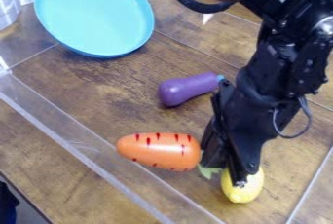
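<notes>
My gripper [224, 160] is low at the right of the camera view, over the toy carrot's green top. The orange carrot [156, 150] with red marks lies just left of the fingers, and a yellow toy [244, 188] lies partly under them. A purple eggplant [188, 89] lies behind the gripper. The fingers are mostly hidden by the black gripper body, so whether anything is between them cannot be seen.
A light blue plate [92, 14] sits at the back left. Clear plastic edging runs along the left and front of the wooden surface [92, 92]. The wood between plate and carrot is clear.
</notes>
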